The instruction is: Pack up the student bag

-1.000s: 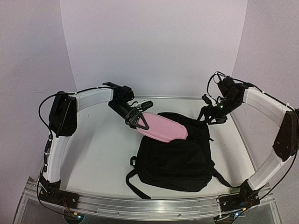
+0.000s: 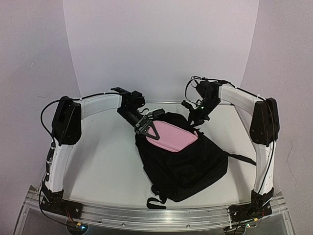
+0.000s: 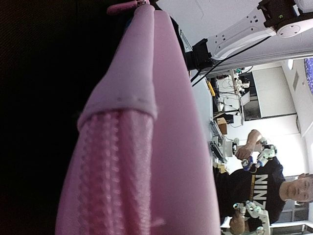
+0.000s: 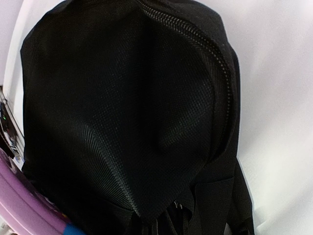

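Note:
A pink zippered case [image 2: 171,137] lies slanted over the opening of the black bag [image 2: 190,171]. My left gripper [image 2: 150,133] is shut on the case's left end; in the left wrist view the case [image 3: 178,147] fills the middle and hides the fingers. At the bag's far rim, near the case's right end, is my right gripper [image 2: 192,122]. The right wrist view shows the bag's fabric [image 4: 122,122] drawn to a point at the right gripper, which is shut on it. How deep the case sits in the bag cannot be told.
One strap [image 2: 156,201] trails at the bag's near left, and another strap [image 2: 242,158] stretches right. White table [image 2: 107,171] is bare to the left of the bag. A metal rail [image 2: 146,218] runs along the front edge.
My right gripper has moved left, and the bag has turned and skewed with it, its lower right side swinging up. The case and left gripper have shifted only slightly right.

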